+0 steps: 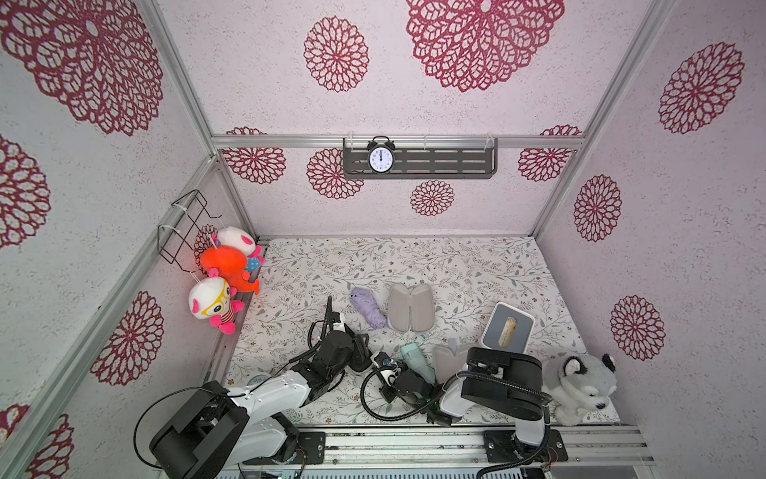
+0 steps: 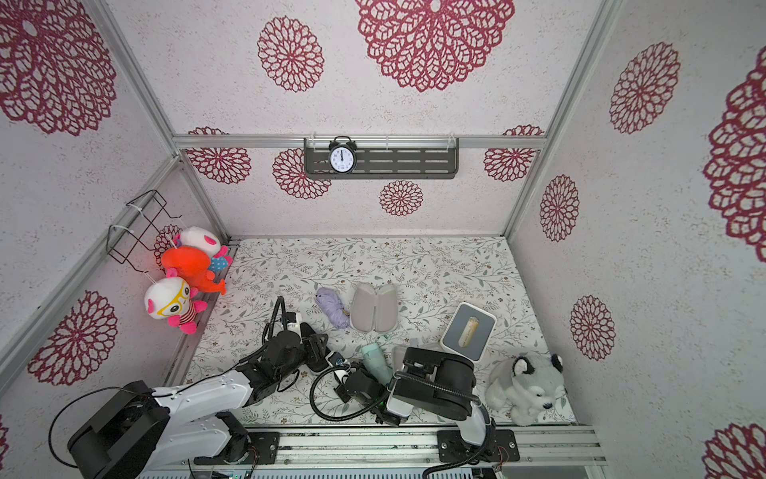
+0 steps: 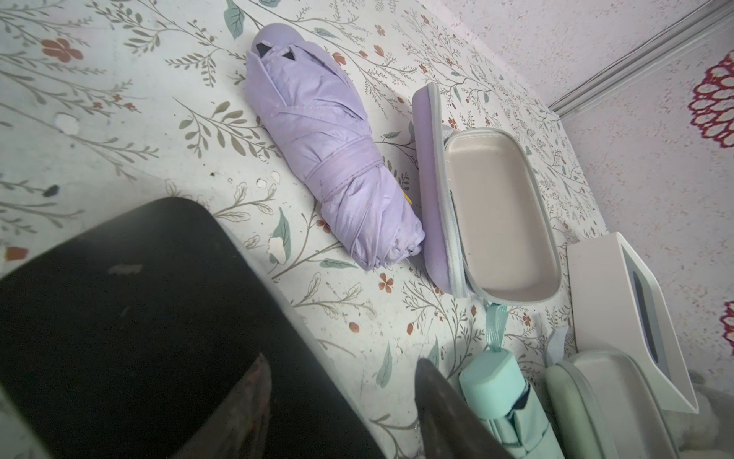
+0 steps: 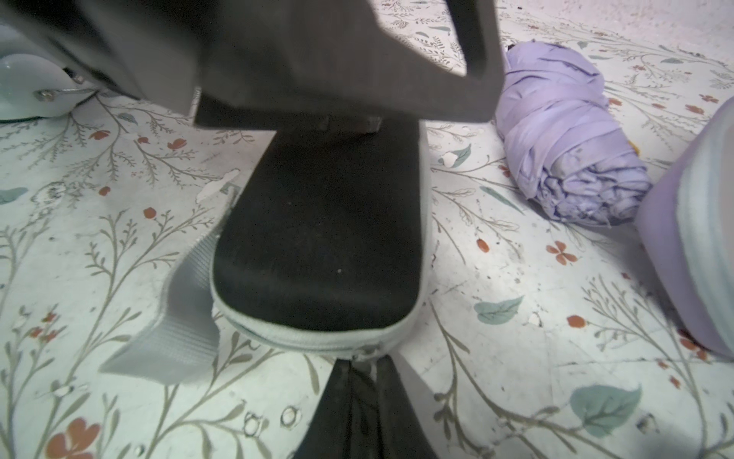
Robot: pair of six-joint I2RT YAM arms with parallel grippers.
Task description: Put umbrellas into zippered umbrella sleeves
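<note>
The black umbrella sleeve [image 4: 325, 229] lies flat, its pale zipper edge facing my right gripper. At the zipper pull [image 4: 367, 353], my right gripper has its fingertips close together; whether they pinch the pull is unclear. My left gripper is part open over the sleeve's far part, its fingers apart. A wrapped purple umbrella [image 3: 325, 149] lies beside an open purple sleeve [image 3: 500, 210] with a beige inside. A mint umbrella [image 3: 493, 386] rests next to an open green sleeve [image 3: 619, 397]. The black sleeve's contents are hidden.
A white-rimmed tray [image 1: 527, 319] with a tan object stands at the right. A husky plush [image 1: 578, 387] sits in the front right corner. Plush toys [image 1: 227, 267] hang at the left wall. The back of the table is clear.
</note>
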